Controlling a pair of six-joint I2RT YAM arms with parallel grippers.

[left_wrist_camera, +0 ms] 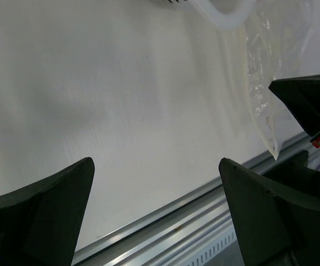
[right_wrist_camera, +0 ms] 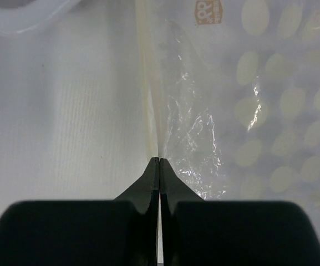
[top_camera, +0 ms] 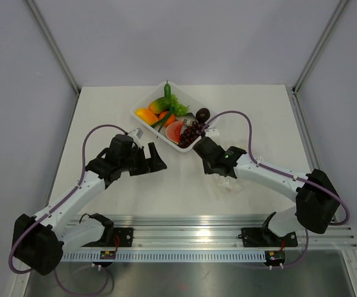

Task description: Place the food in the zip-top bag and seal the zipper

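Note:
A white bin (top_camera: 142,105) of toy food, with peppers, watermelon (top_camera: 174,132), grapes and other pieces, sits at the back centre. A clear zip bag (top_camera: 229,184) lies flat on the right of the table, partly under my right arm. My right gripper is shut over the bag's edge strip; whether any plastic is between the tips I cannot tell. My left gripper (top_camera: 155,154) stands open left of the bag, below the bin, with nothing between its fingers.
The white table (top_camera: 98,105) is clear at the left and back right. A metal rail (top_camera: 178,219) runs along the front edge.

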